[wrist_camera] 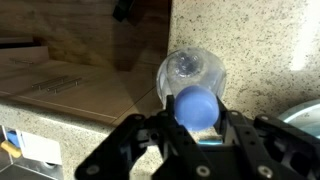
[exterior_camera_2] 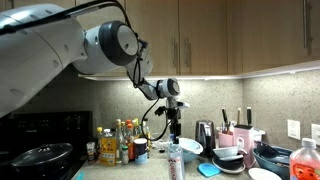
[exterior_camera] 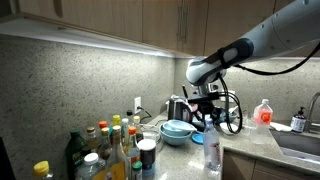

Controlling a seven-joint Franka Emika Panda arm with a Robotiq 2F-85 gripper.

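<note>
A clear plastic bottle with a label (exterior_camera: 212, 152) is upright at the counter's front edge. My gripper (exterior_camera: 211, 121) points straight down over its top. From above, in the wrist view, the bottle's round blue cap (wrist_camera: 197, 107) lies between my fingers, and the gripper is shut on it. The clear shoulder of the bottle (wrist_camera: 186, 66) shows beyond the cap. In the second exterior view the bottle (exterior_camera_2: 176, 162) hangs or stands below the gripper (exterior_camera_2: 174, 140); whether its base touches the counter cannot be told.
Stacked light-blue bowls (exterior_camera: 177, 132) sit behind the bottle. Several sauce and oil bottles (exterior_camera: 117, 160) crowd the left side, with a dark jar (exterior_camera: 148, 152) nearby. A sink (exterior_camera: 298, 146) lies at the right. Bare speckled counter (wrist_camera: 255, 50) shows beside the bottle.
</note>
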